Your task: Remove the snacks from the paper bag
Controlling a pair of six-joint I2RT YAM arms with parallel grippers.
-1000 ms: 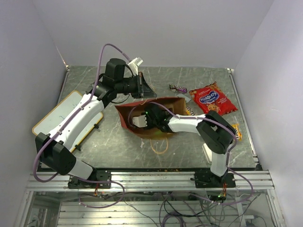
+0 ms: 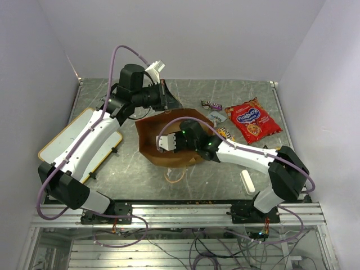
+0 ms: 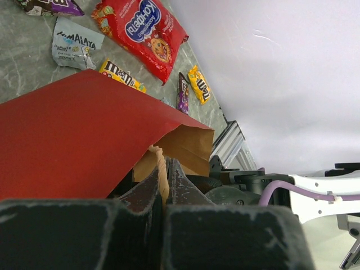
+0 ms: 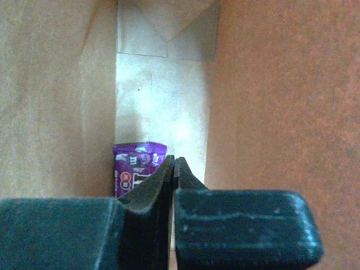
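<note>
The brown paper bag (image 2: 147,135) stands open near the middle of the table; its red outer side (image 3: 73,135) fills much of the left wrist view. My left gripper is shut on the bag's twisted handle (image 3: 161,180), at the rim. Inside the bag, my right gripper points down, shut, with nothing visible between its fingers. A purple-wrapped snack (image 4: 128,169) lies on the bag's pale bottom, just left of those fingertips and partly hidden by them. From above, the right arm hides the right fingertips.
Outside the bag lie a red cookie bag (image 2: 253,121), a purple bar (image 2: 211,105), a grey pouch (image 3: 76,45) and yellow M&M's packs (image 3: 122,76) (image 3: 199,84). A white board (image 2: 79,143) is at left; a white block (image 2: 247,182) sits front right.
My right arm's elbow has swung right and toward the front, while its wrist stays over the bag. Down in the bag, my right gripper's fingers closed without catching the purple-wrapped snack. The left gripper has shifted slightly left and back, and the bag's rim has shifted with it.
</note>
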